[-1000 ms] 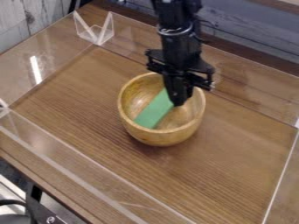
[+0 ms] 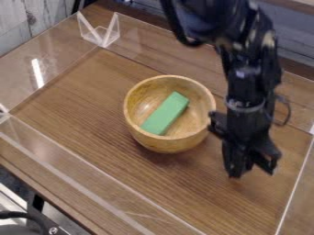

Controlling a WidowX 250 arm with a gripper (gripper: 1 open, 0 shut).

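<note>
A light wooden bowl (image 2: 142,97) sits on the wooden table (image 2: 86,174) left of centre, with a green block (image 2: 164,113) lying inside it. My black gripper (image 2: 263,158) is low over the table to the right of and nearer than the bowl, fingers pointing down, shut, with nothing seen between its fingertips.
A clear plastic piece (image 2: 101,32) stands at the back left. The table's edge runs along the left and lower left. The front and left of the table are clear.
My gripper has moved from over the bowl toward the front right and down, away from the block, which stays in the bowl.
</note>
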